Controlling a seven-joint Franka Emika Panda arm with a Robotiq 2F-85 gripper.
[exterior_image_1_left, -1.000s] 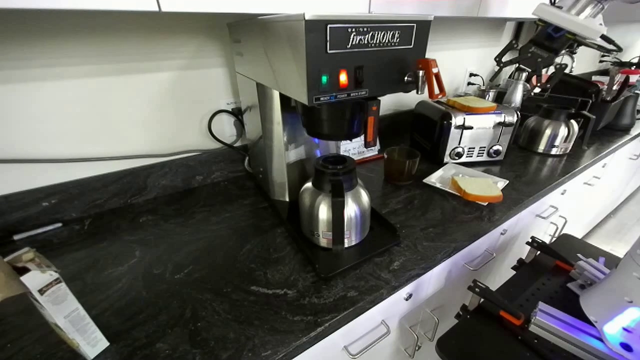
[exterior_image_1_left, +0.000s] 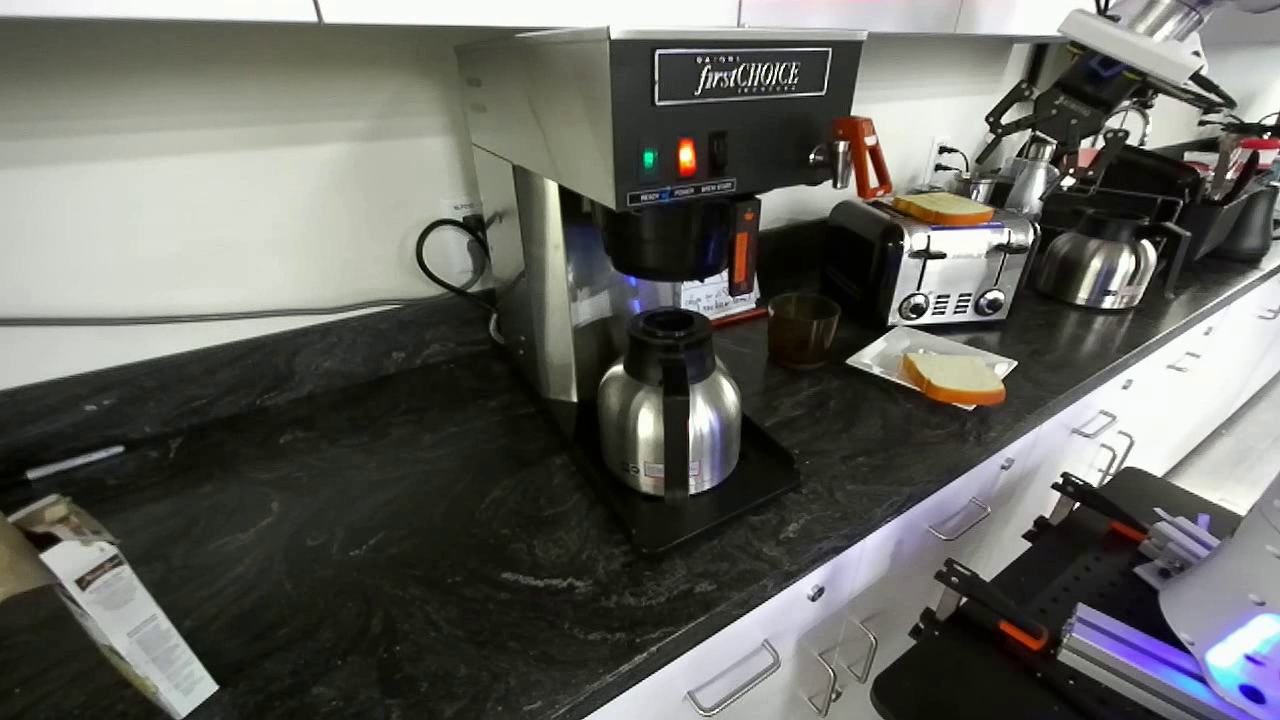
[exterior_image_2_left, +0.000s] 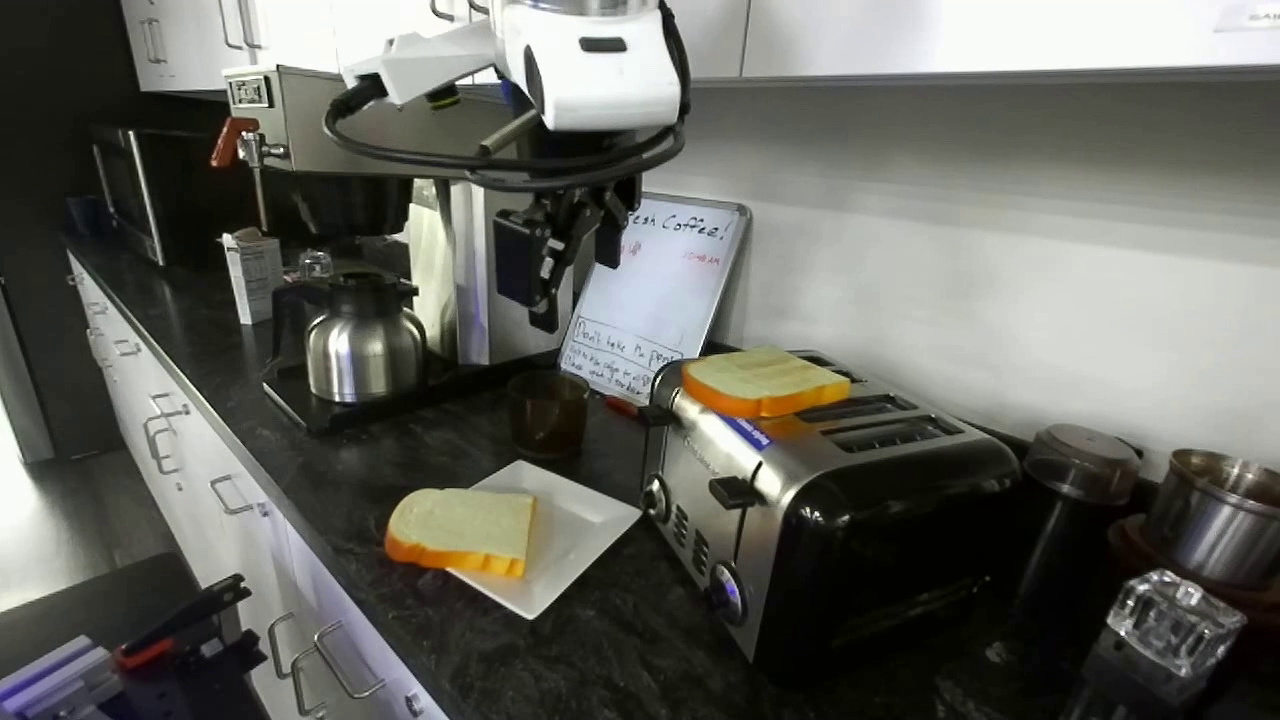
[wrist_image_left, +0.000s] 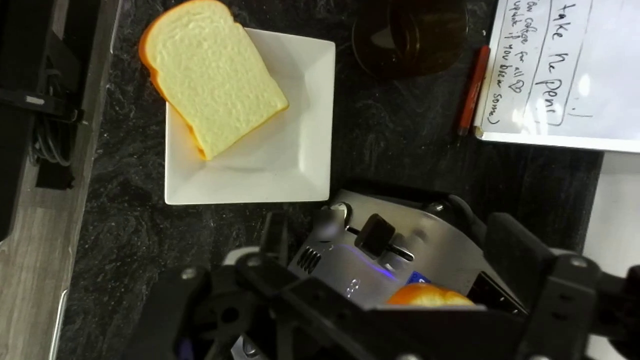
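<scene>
My gripper stands open above the toaster, its two fingers wide apart with nothing between them. Below it, the steel and black toaster (exterior_image_2_left: 888, 516) has one bread slice (exterior_image_2_left: 765, 382) lying flat on its top, across the slots. In the wrist view only an edge of that slice shows behind my gripper's linkage. A second bread slice (wrist_image_left: 216, 78) rests partly on the white square plate (wrist_image_left: 309, 138), overhanging its outer corner. In exterior view 1 my gripper (exterior_image_1_left: 1050, 162) hangs at upper right, higher than the toaster.
A brown cup (exterior_image_2_left: 547, 414) stands between plate and coffee maker (exterior_image_1_left: 540, 120). The whiteboard (exterior_image_2_left: 660, 288) leans at the wall, with a red pen (wrist_image_left: 474, 90) at its foot. A steel carafe (exterior_image_1_left: 672, 420) sits under the brewer. Beyond the plate lies the counter's front edge.
My gripper has shifted very slightly to the left in exterior view 1. Both bread slices, the plate and the toaster stay where they were.
</scene>
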